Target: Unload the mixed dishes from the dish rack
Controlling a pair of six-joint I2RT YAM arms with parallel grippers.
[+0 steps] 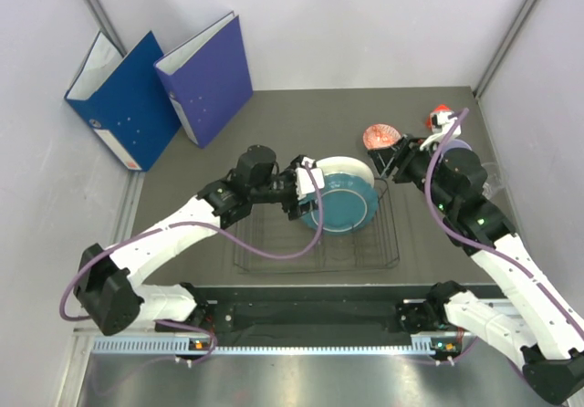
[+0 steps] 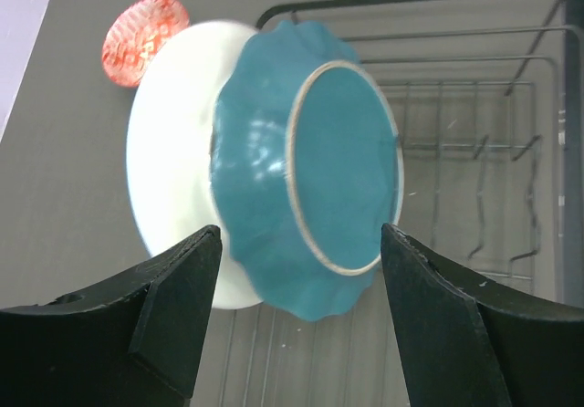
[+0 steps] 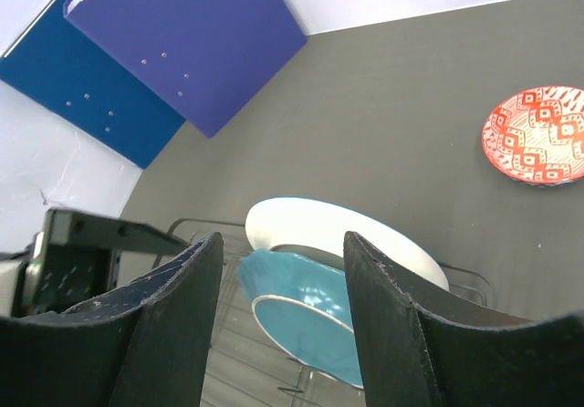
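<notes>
A teal scalloped plate [image 2: 342, 151] leans tilted in front of a white plate [image 2: 169, 124] in the wire dish rack [image 1: 395, 252]. My left gripper [image 1: 301, 208] is at the plates' left side; in its wrist view its fingers stand apart, with the plates seen beyond and between them. My right gripper [image 1: 388, 161] hovers above and right of the rack, open with nothing between its fingers. A red patterned dish [image 3: 534, 133] lies on the counter behind the rack.
Two blue binders [image 1: 205, 78] stand at the back left. A small red item [image 1: 438, 113] and a clear item [image 1: 494, 179] sit at the right, partly hidden by my right arm. Counter between binders and rack is clear.
</notes>
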